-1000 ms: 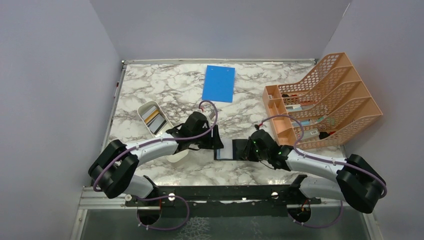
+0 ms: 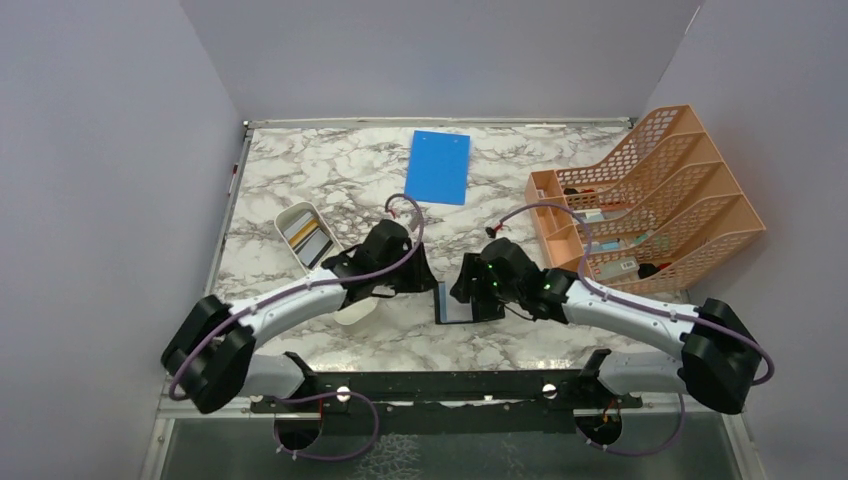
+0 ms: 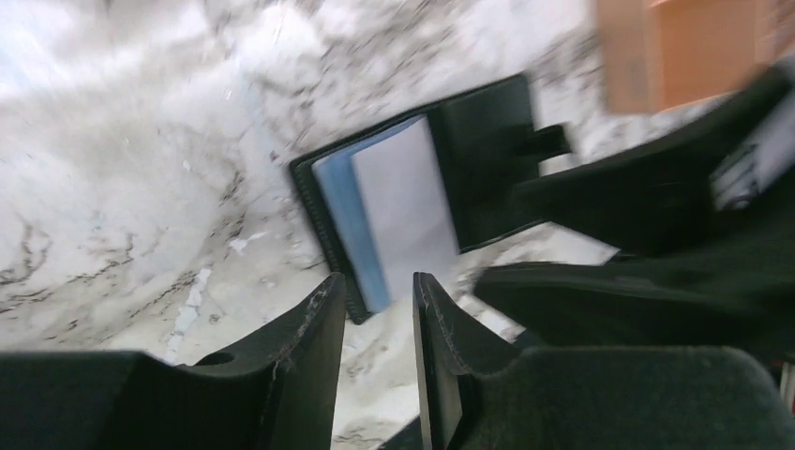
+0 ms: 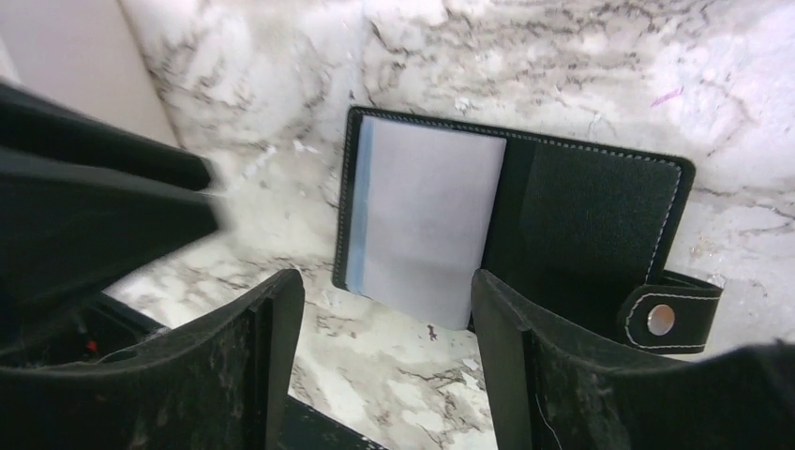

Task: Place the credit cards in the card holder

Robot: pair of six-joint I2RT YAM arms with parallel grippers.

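Note:
The black card holder lies flat and unfolded on the marble table between my two arms. On its left half are clear or pale sleeves, with a blue strip along the edge; its snap strap sticks out at the right. My left gripper stands part open left of the holder, nothing between its fingers. Above the holder's middle, my right gripper is part open and empty too. Several cards stand in the white tray at the left of the top view, partly hidden by my left arm.
An orange slatted organiser with various items occupies the right side. At the back lies a blue sheet. Marble is bare around these, and both grippers are close to each other over the holder.
My left gripper has shifted slightly up. The holder slid slightly right earlier.

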